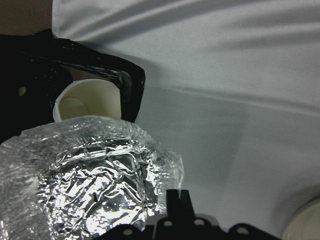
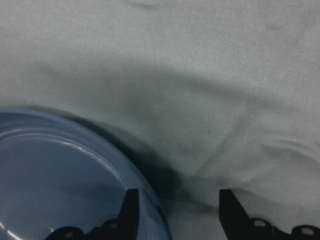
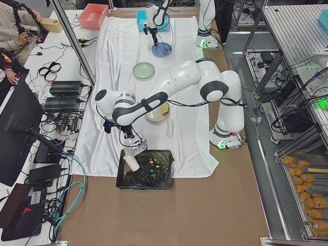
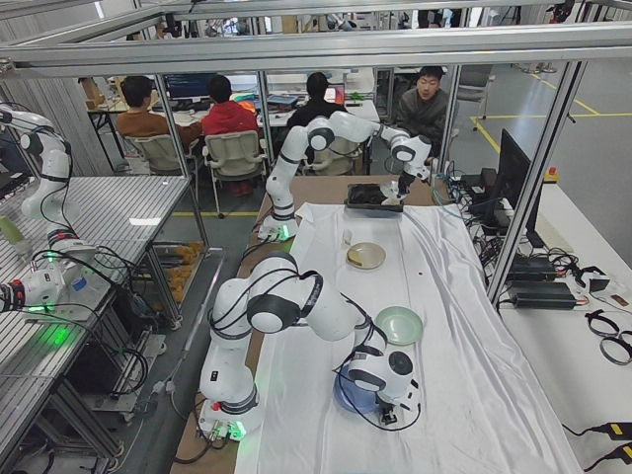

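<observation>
A crinkled foil item in clear plastic (image 1: 100, 180) hangs from my left gripper (image 3: 128, 134), whose fingers close on its edge; it is over the rim of the black bin (image 3: 169, 169), which holds a white cup (image 3: 131, 163) and small green and orange bits. The tan plate (image 4: 366, 259) with a yellow piece on it lies on the white cloth, partly behind the left arm in the left camera view. My right gripper stands open over the edge of the blue plate (image 2: 60, 170), nothing between its fingers.
A green plate (image 3: 143, 70) lies mid-cloth, and a white object (image 3: 169, 128) lies beside the tan plate. A blue basket (image 3: 142, 20) sits at the far end beside the right arm. The cloth's left side is clear.
</observation>
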